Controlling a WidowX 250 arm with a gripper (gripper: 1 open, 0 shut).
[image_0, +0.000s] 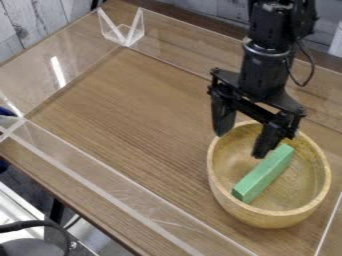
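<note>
My black gripper (250, 125) hangs open over the back rim of a round tan bowl (305, 183) at the lower right, its fingers pointing down. A green oblong block (261, 175) lies inside the bowl, a little below the fingers. Nothing shows between the fingers.
A clear plastic object (120, 25) stands at the back left. The wooden table (100, 105) is clear across the left and middle. Dark cables (34, 227) lie at the lower left, off the table's edge.
</note>
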